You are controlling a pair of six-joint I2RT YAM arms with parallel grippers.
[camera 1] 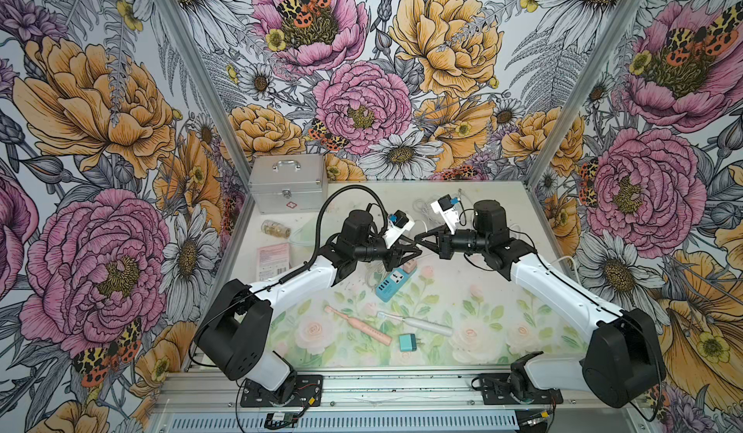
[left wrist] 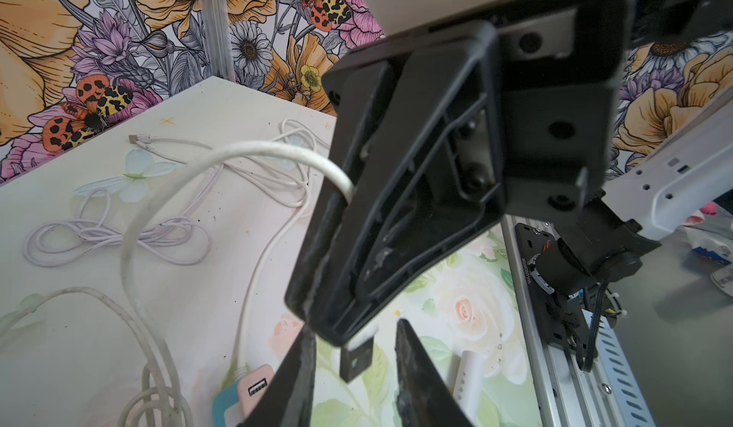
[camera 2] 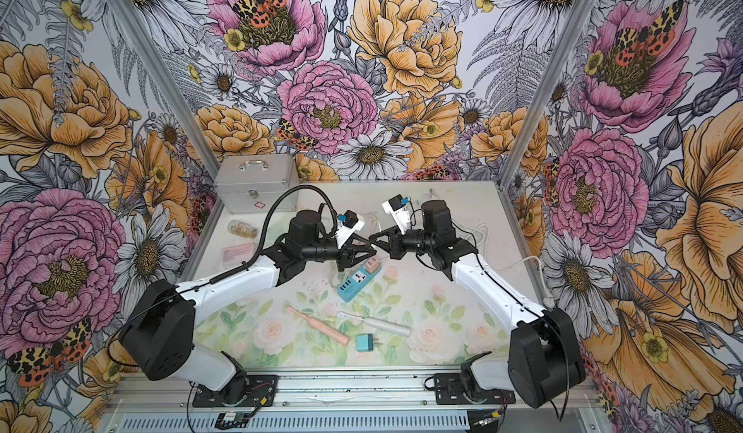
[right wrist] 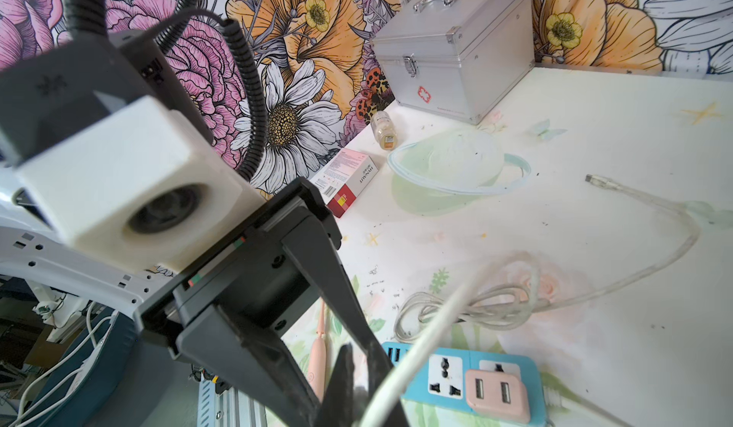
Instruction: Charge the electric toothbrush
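My right gripper (camera 1: 420,239) is shut on a white cable (left wrist: 252,148), whose dark-tipped connector (left wrist: 356,356) hangs just below its fingertips in the left wrist view. My left gripper (camera 1: 410,247) faces it, part open, with its fingertips either side of that connector; contact cannot be told. Below them lies a blue power strip (camera 1: 388,287) with a pink USB adapter (right wrist: 496,404) on it. A pink electric toothbrush (camera 1: 371,330) and a white toothbrush (camera 1: 430,326) lie toward the front.
A teal plug adapter (camera 1: 407,342) lies at the front. A metal case (camera 1: 288,189), small bottle (camera 1: 275,229) and pink-white box (camera 1: 273,264) line the left. Coiled cables (left wrist: 114,232) lie on the table. The front right is fairly clear.
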